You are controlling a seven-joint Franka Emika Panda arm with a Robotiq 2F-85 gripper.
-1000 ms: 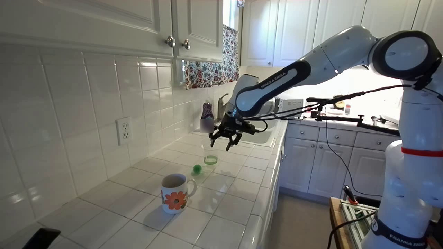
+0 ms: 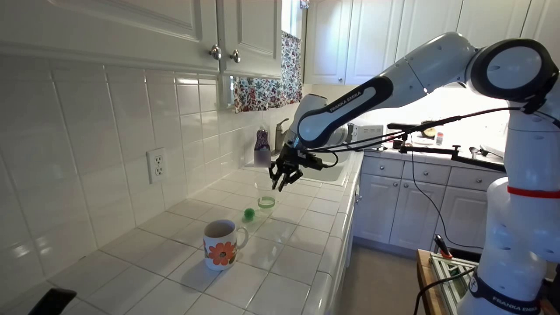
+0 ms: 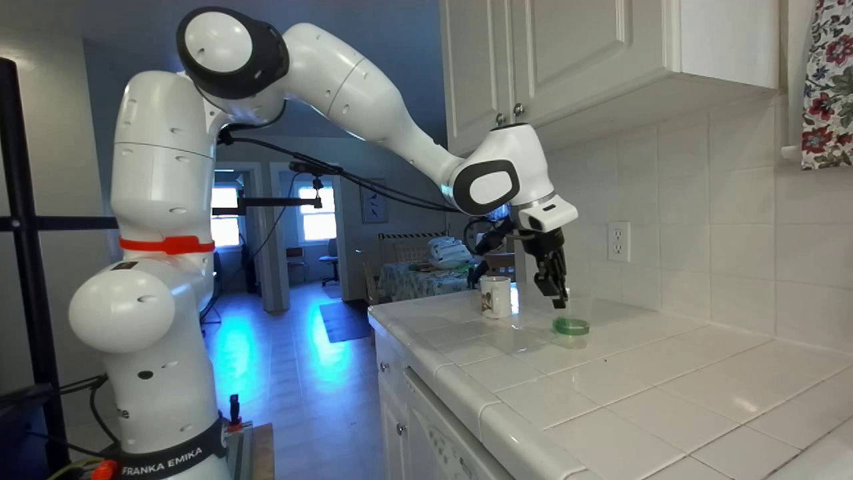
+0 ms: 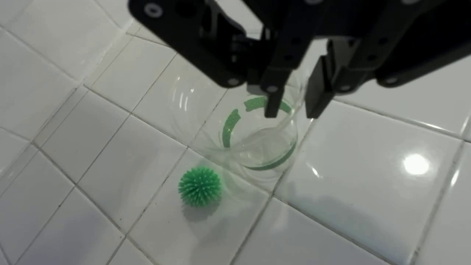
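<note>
A clear cup with a green band near its base stands on the tiled counter. Over the cup's right side in the wrist view, my gripper is part open, one finger above the cup's inside and the other at its outer side. Part of the clear rim seems to run between the fingers; contact cannot be made out. Beside the cup rests a green spiky ball. Exterior view 1 has the gripper pointing down just above the cup, with the ball nearer the camera.
A white mug with an orange flower stands closer to the camera on the counter. The tiled wall bounds one side and the counter's rounded edge the other. Behind the gripper are a sink and a purple bottle. Much of the counter is bare.
My gripper's fingers have come closer together, from wide apart to a narrow gap. The arm, cup, ball and mug look unmoved.
</note>
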